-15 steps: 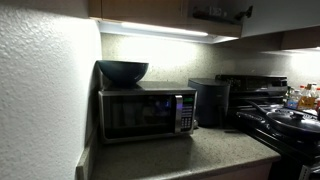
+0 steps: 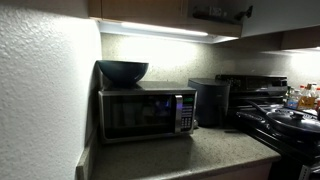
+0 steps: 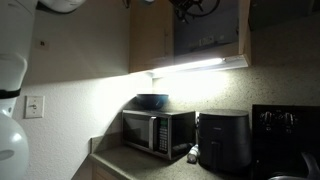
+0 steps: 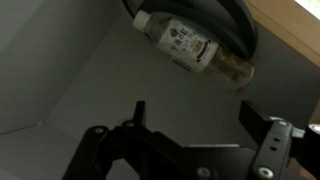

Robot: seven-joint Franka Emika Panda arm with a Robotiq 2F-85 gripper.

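In the wrist view a clear bottle with a printed label (image 4: 188, 42) lies slanted across the top, beside a dark curved object (image 4: 236, 22) that I cannot identify. My gripper is open below it in that view, its dark fingers wide apart with only a grey surface showing between them. The bottle is clear of both fingers. In exterior view 2 the dark end of the arm (image 3: 188, 9) is at the upper cabinet (image 3: 152, 38), partly cut off by the top edge.
Below the cabinet, a microwave (image 2: 140, 114) with a dark bowl (image 2: 122, 72) on top stands on the counter (image 2: 215, 150). An air fryer (image 3: 224, 138) stands to its right. A lidded pan (image 2: 292, 118) is on the stove. The front counter is clear.
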